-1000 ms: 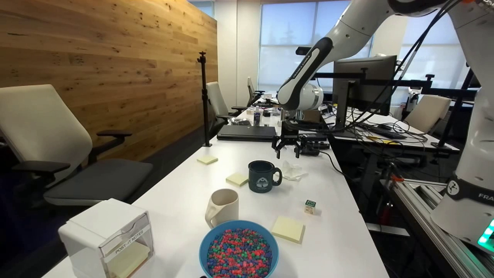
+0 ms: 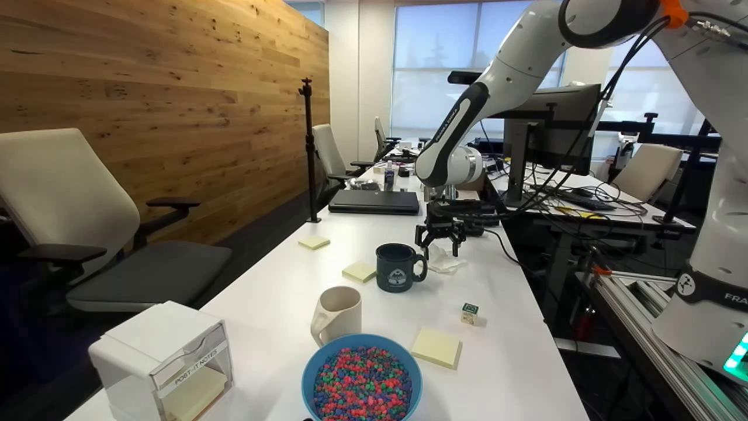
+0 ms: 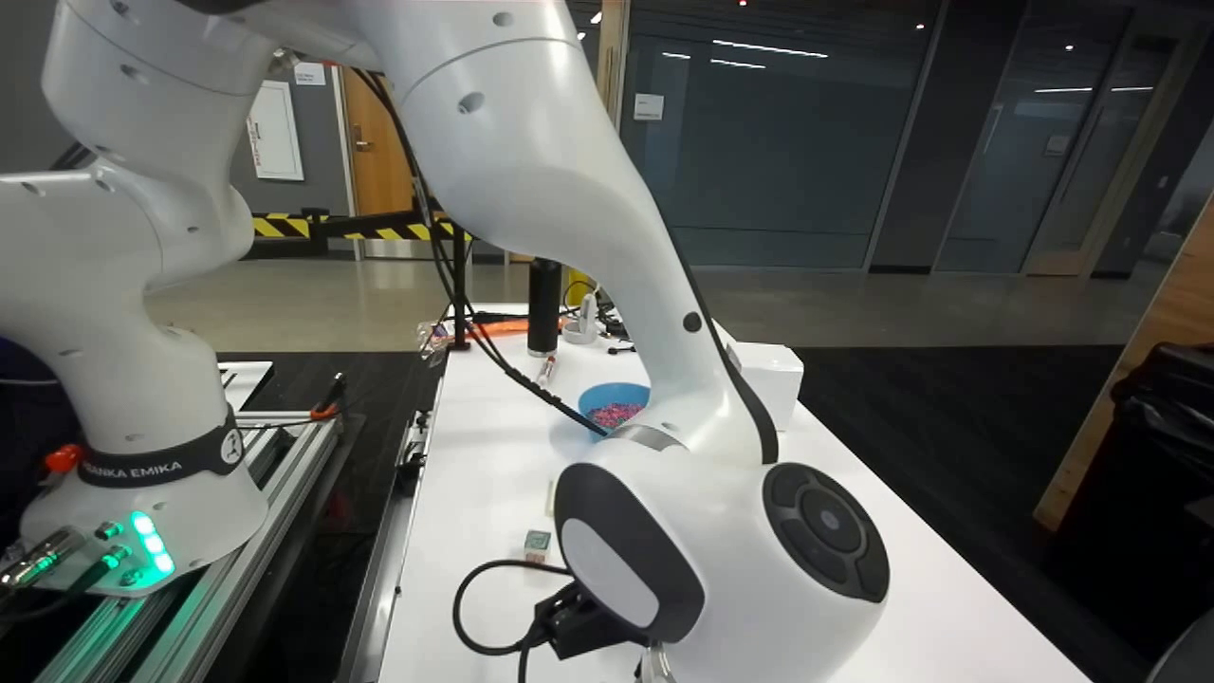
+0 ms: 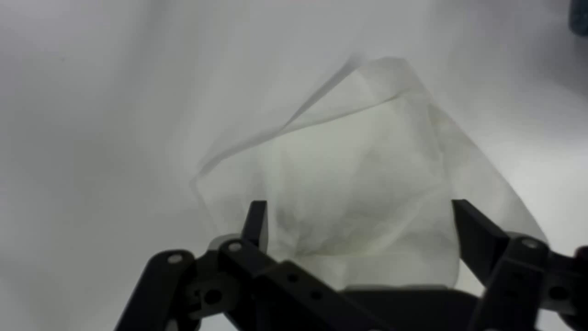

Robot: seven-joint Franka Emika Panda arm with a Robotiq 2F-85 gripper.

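A crumpled white tissue (image 4: 358,182) lies on the white table, between and beyond my spread fingers in the wrist view. My gripper is open over it, and no object is clasped between the pads. From exterior view 1, the gripper (image 2: 440,245) hangs low beside the dark mug (image 2: 395,268), with the tissue (image 2: 445,261) just under and behind its fingers. Whether the fingertips touch the tissue, I cannot tell. In exterior view 2 the arm hides both gripper and tissue.
The dark mug's handle points toward my gripper. Nearer the camera are a beige mug (image 2: 338,314), a blue bowl (image 2: 308,375) of colourful pieces, a small cube (image 2: 470,313), sticky-note pads (image 2: 436,347) and a note dispenser (image 2: 165,361). A black laptop-like slab (image 2: 373,202) lies farther back.
My gripper has come down and a little toward the camera, from behind and above the tissue to right over it. The fingers stay apart; the tissue and mugs have not moved.
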